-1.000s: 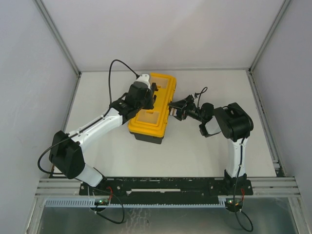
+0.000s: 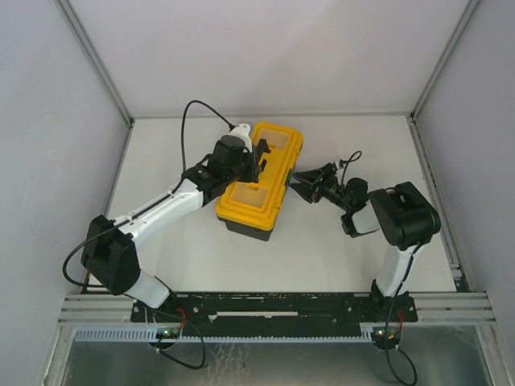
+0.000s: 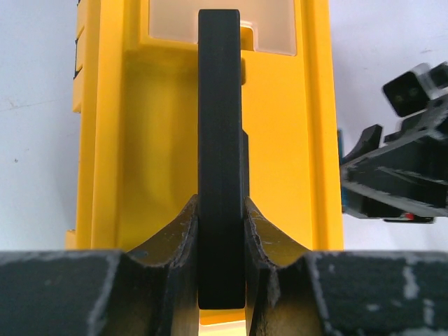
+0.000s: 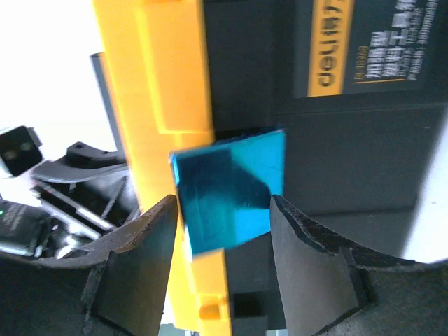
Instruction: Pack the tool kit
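The tool box (image 2: 252, 195), yellow lid over a dark body, stands slanted in mid-table with its lid down. Along the lid runs a black handle (image 3: 221, 112). My left gripper is over the lid, its fingers flush against both sides of the handle. On the box's right side, a blue latch (image 4: 231, 185) tilts out from the dark wall. My right gripper has one fingertip at each edge of this latch; whether it grips the latch is unclear. The inside of the box is hidden.
The white table (image 2: 338, 257) is bare in front of the box and to its left. A label (image 4: 371, 45) is on the box's dark wall. Both arms reach in close to the box from opposite sides.
The box has shifted to the right and turned slightly. My right gripper and arm have moved right too, and my left gripper a little the same way.
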